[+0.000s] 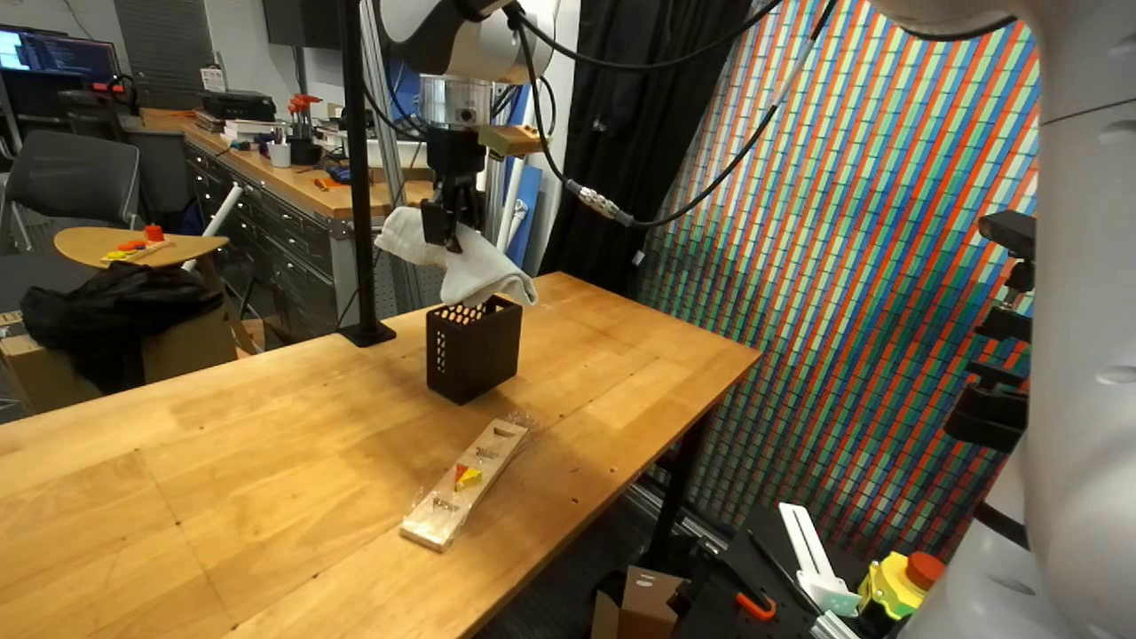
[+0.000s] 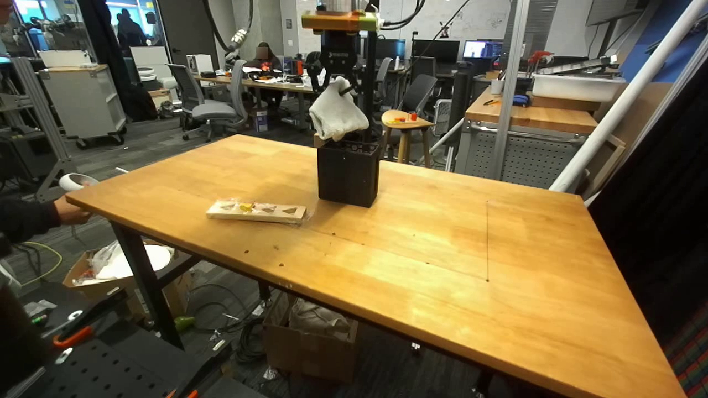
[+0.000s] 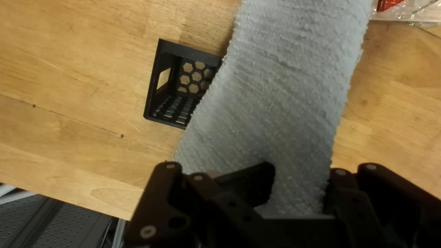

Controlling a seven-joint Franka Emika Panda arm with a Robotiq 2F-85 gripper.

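Note:
A pale towel (image 1: 487, 268) hangs from my gripper (image 1: 448, 240), which is shut on it near its middle, with the cloth drooping to both sides. Under it stands a black box (image 1: 469, 360) with an open top and hexagonal holes, upright on the table. In the second exterior view the towel (image 2: 336, 114) is just over the rim of the box (image 2: 347, 173); whether cloth touches the rim is hard to tell. From the wrist, the towel (image 3: 285, 95) covers much of the box's opening, while the box's visible part (image 3: 182, 86) looks empty.
On the wooden table (image 1: 266, 458) lies a plastic-wrapped wooden strip (image 1: 442, 511) with cutouts and red and yellow pieces, nearer the front edge than the box. A black post (image 1: 367, 330) rises at the table's back edge. Most of the tabletop is bare.

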